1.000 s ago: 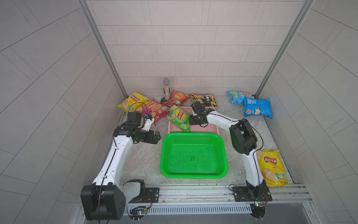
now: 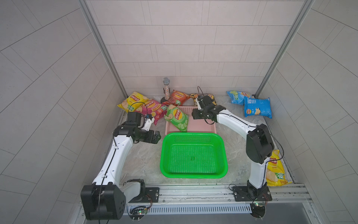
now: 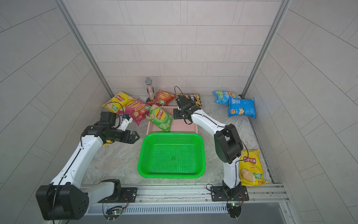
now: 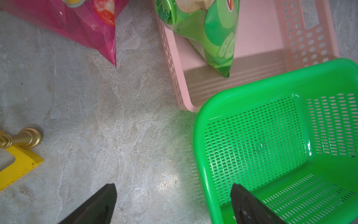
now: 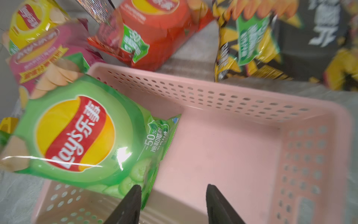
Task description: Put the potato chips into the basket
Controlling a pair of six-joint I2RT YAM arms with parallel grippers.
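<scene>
A green potato chip bag (image 2: pixel 176 118) leans tilted inside the pink basket (image 2: pixel 205 127), its upper end over the left wall. In the right wrist view, that green bag (image 5: pixel 82 134) fills the left side, and the right part of the pink floor is bare. My right gripper is over the basket just right of the bag, its fingers apart and nothing between them. The empty green basket (image 2: pixel 192 156) stands directly in front of the pink one. To its left, my left gripper hangs open above the table, holding nothing.
Along the back lie yellow (image 2: pixel 134 100), magenta (image 2: pixel 152 109), red (image 2: pixel 179 97) and black-orange (image 5: pixel 287 44) bags. A microphone on a stand stands among them. Blue bags (image 2: pixel 257 107) lie back right, a yellow bag (image 3: pixel 252 168) front right.
The pink basket and green bag have shifted slightly left. Over the last second my right gripper has moved right, away from the bag. The left arm stays still.
</scene>
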